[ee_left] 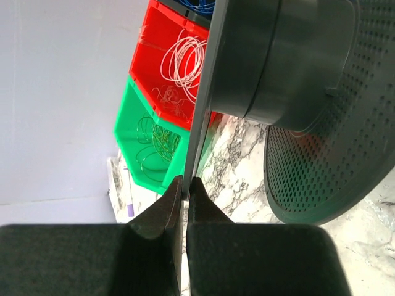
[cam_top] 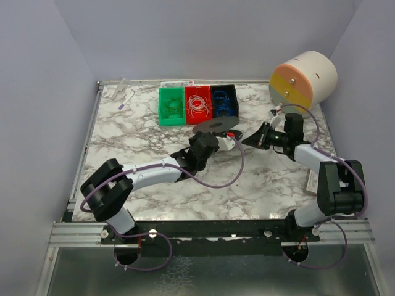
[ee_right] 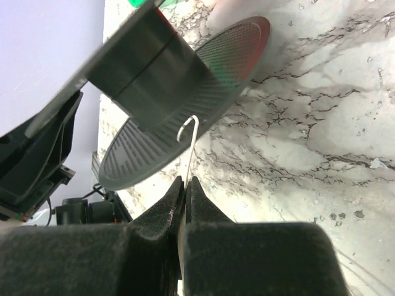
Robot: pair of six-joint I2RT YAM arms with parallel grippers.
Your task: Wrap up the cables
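A dark spool [ee_left: 290, 68] with perforated flanges is held up by my left arm over the middle of the table, below the cable bins [cam_top: 198, 89]. My left gripper is shut at the edge of a flange; that edge lies between its fingertips. My right gripper [cam_top: 247, 143] is shut right of the spool. A thin white cable [ee_right: 194, 126] rises from its fingertips and ends in a hook by the lower flange.
A green bin [cam_top: 170, 122], red bin with white cables and black bin with blue cables stand at the back. A cream cylinder [cam_top: 315, 71] sits back right. The front table is largely bare marble.
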